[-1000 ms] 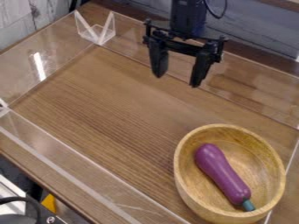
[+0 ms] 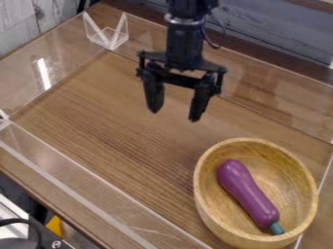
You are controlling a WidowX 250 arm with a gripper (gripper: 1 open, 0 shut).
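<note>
The black gripper (image 2: 178, 93) hangs from the arm at the upper middle of the camera view, over bare wooden table, with its fingers spread open and nothing visible between them. A purple eggplant-like object (image 2: 246, 190) with a teal tip lies in a yellow bowl (image 2: 215, 229) at the lower right, below and to the right of the gripper.
The wooden table (image 2: 104, 146) is largely clear at the left and middle. A clear plastic V-shaped object (image 2: 107, 32) stands at the upper left, and a white piece is at the left edge. Black cables (image 2: 29, 233) lie at the lower-left corner.
The gripper has moved left and slightly toward the bottom of the view. The bowl and the purple object have not moved.
</note>
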